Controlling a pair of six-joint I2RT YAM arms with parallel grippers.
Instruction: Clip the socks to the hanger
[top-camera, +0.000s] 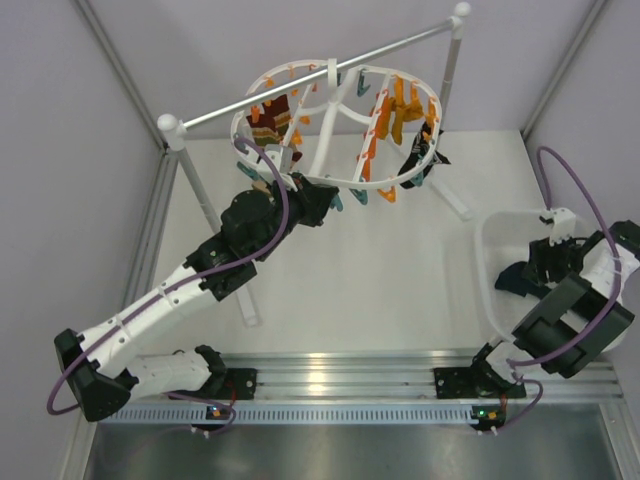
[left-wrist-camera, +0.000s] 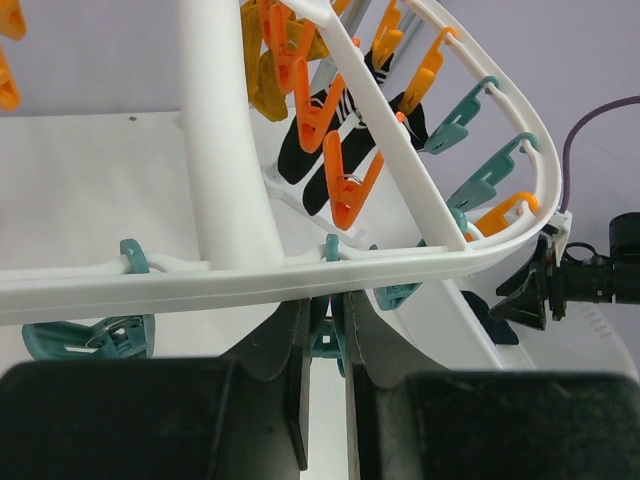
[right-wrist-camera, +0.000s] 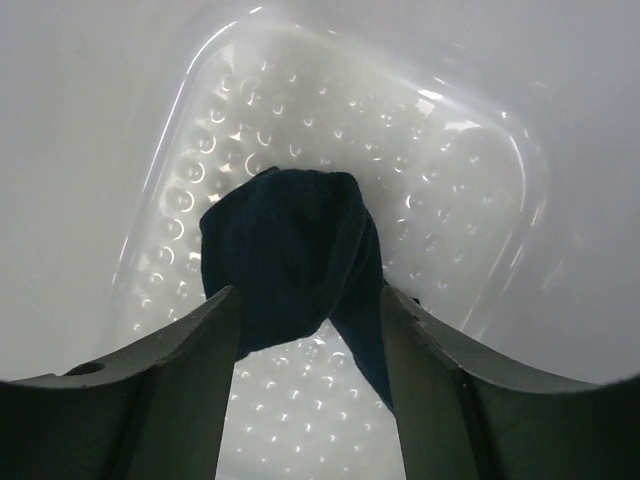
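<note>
The round white hanger (left-wrist-camera: 420, 266) carries orange and teal clips around its ring. At its front edge my left gripper has its fingers close together on a teal clip (left-wrist-camera: 320, 308), with no sock in that clip. A dark navy sock (right-wrist-camera: 290, 250) lies folded in the clear bin, its narrower part reaching under my right finger. Over it hovers my right gripper, open, with nothing gripped. On the hanger hang a brown striped sock (top-camera: 268, 122), a mustard sock (top-camera: 400, 108) and a black-and-white striped sock (top-camera: 424, 150).
The clear bin (top-camera: 482, 265) stands at the right side, with the right arm reaching over it. A white stand bar (top-camera: 250, 102) spans above the hanger. The white table (top-camera: 370, 275) is bare between the hanger and the bin.
</note>
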